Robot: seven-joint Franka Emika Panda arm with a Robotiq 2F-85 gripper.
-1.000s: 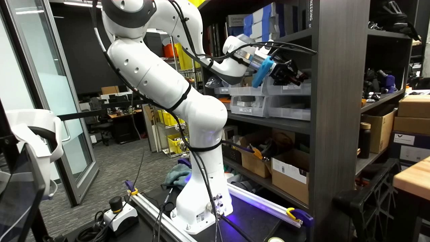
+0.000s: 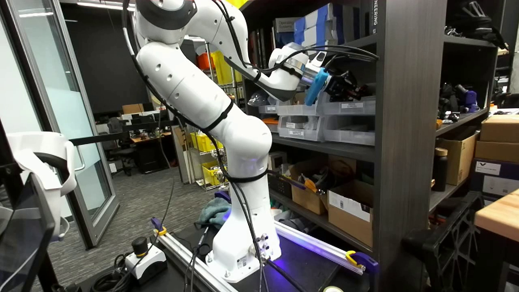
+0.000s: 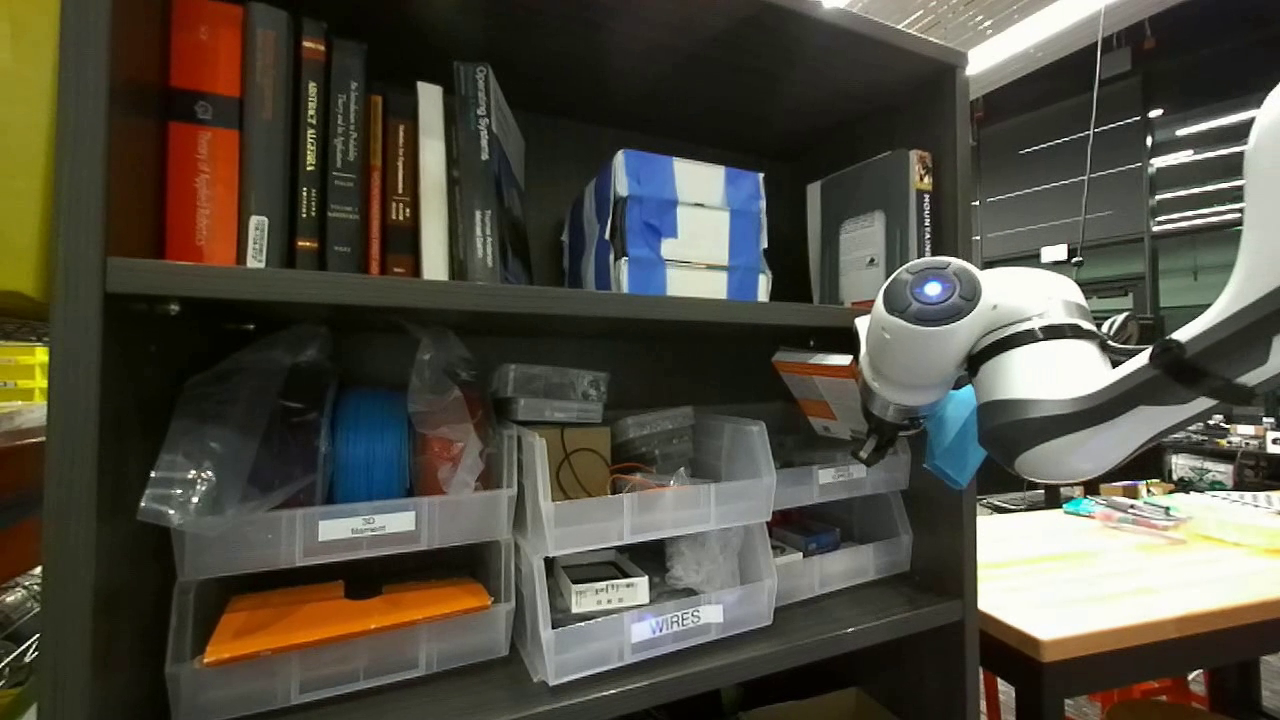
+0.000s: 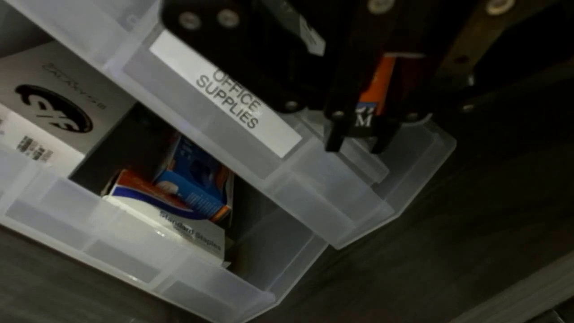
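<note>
An orange-and-white box [image 3: 823,391] is tilted at the front of the shelf, above the right-hand upper bin, in exterior view 2. My gripper is shut on this box; its orange side and a letter M show between the dark fingers in the wrist view. Most of the box is hidden behind the gripper there. Just behind the fingertips lies the clear upper bin [image 4: 323,185], labelled OFFICE SUPPLIES. In exterior view 1 the gripper [image 2: 354,92] is dark and blurred against the shelf.
Below is another clear bin [image 4: 129,274] with a staples box [image 4: 172,215], a blue box [image 4: 196,175] and a white phone box [image 4: 59,97]. The shelf board [image 3: 720,310] runs close above the gripper, and the shelf's side panel [image 3: 956,564] stands to the right.
The upper arm and elbow have shifted slightly right in exterior view 1. The wrist has tilted a little and the gripper sits slightly higher.
</note>
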